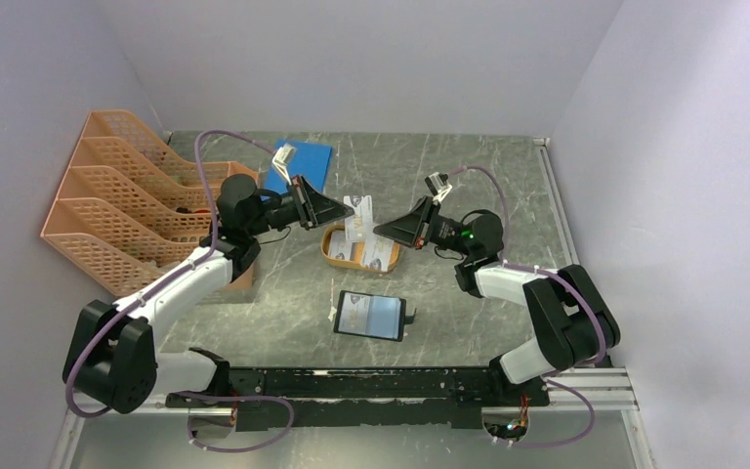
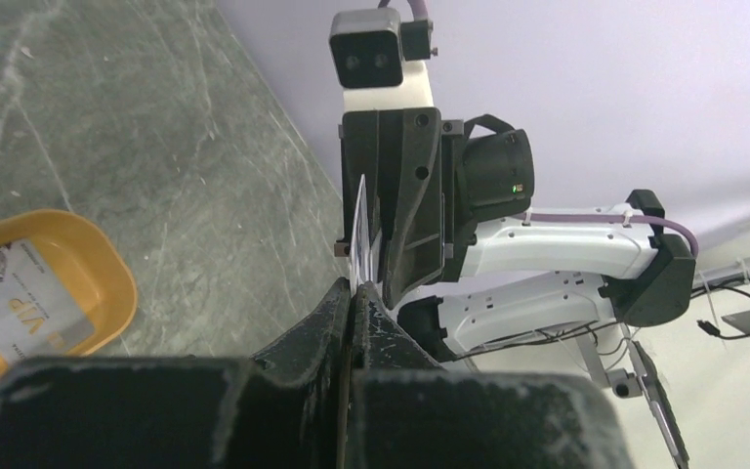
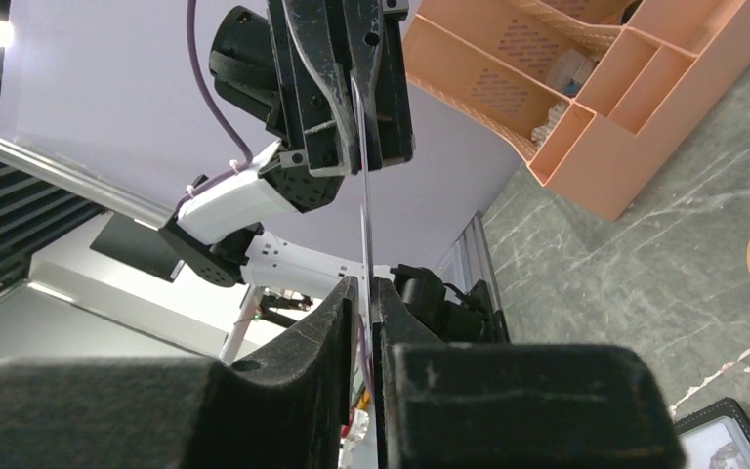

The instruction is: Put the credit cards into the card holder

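Over the orange tray (image 1: 333, 258), my left gripper (image 1: 350, 212) is shut on a white credit card (image 1: 358, 213). My right gripper (image 1: 378, 232) faces it closely, also shut. From the right wrist view, thin card edges (image 3: 366, 230) run between the two grippers, one coming out of my right fingertips; they overlap or lie very near each other. Edge-on in the left wrist view is the left card (image 2: 358, 230). More cards (image 2: 21, 298) lie in the tray. The card holder (image 1: 384, 318) is spread flat in front, a card showing in its left part.
An orange rack (image 1: 127, 210) with several compartments stands at the left. Behind the tray lies a blue sheet (image 1: 312, 164). Grey tabletop (image 1: 483, 156) is free at the back right.
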